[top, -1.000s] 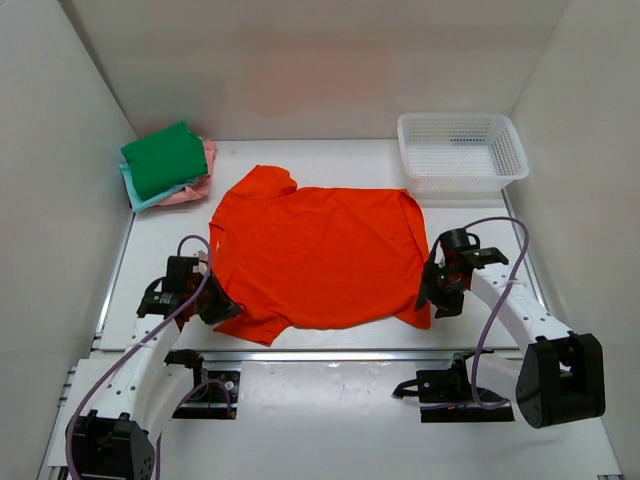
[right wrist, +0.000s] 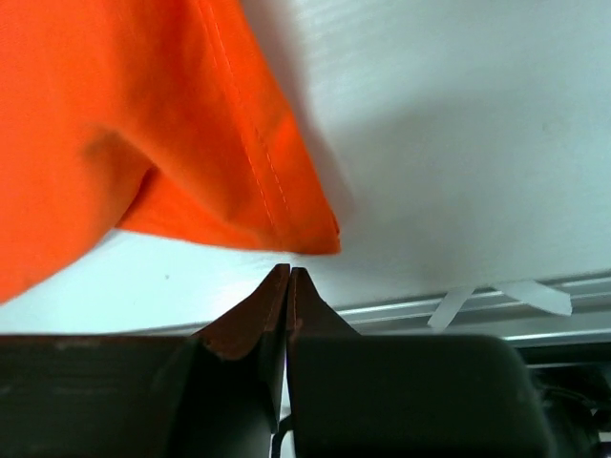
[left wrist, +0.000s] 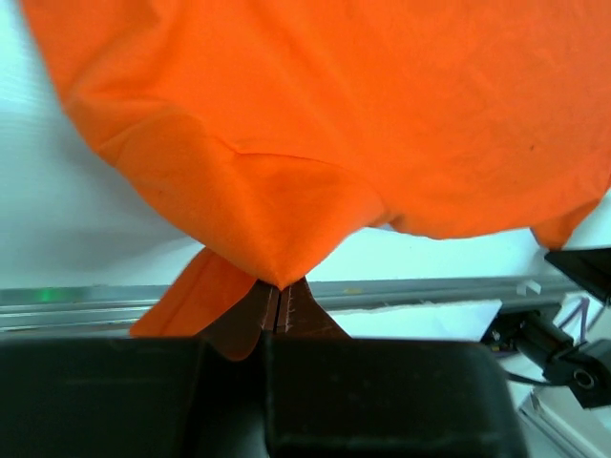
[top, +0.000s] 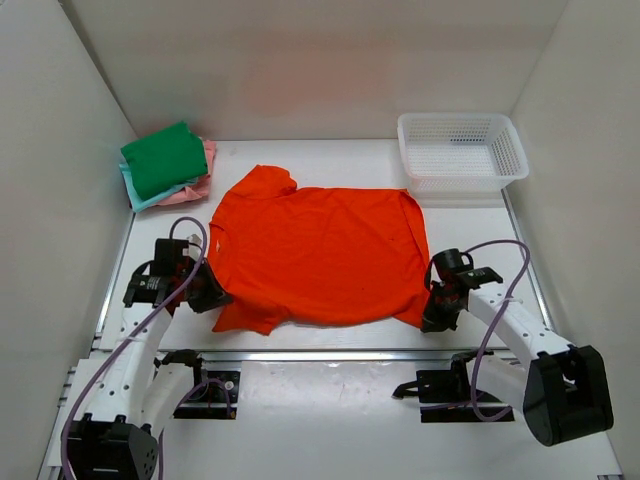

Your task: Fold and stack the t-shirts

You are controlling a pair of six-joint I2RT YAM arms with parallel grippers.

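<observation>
An orange t-shirt (top: 315, 255) is spread across the middle of the table. At its lower left, my left gripper (top: 222, 298) is shut on a pinched fold of the fabric, clearly seen between the tips in the left wrist view. My right gripper is shut just beside the shirt's lower right corner, with nothing showing between its fingers. A stack of folded shirts, green (top: 160, 158) on top of light blue and pink, lies at the back left.
An empty white plastic basket (top: 460, 150) stands at the back right. The table's front metal rail (top: 330, 356) runs just below the shirt and both grippers. Bare table shows around the shirt.
The left gripper has risen slightly and shifted left with the shirt's fold. The right gripper moved down toward the front edge beside the shirt's corner.
</observation>
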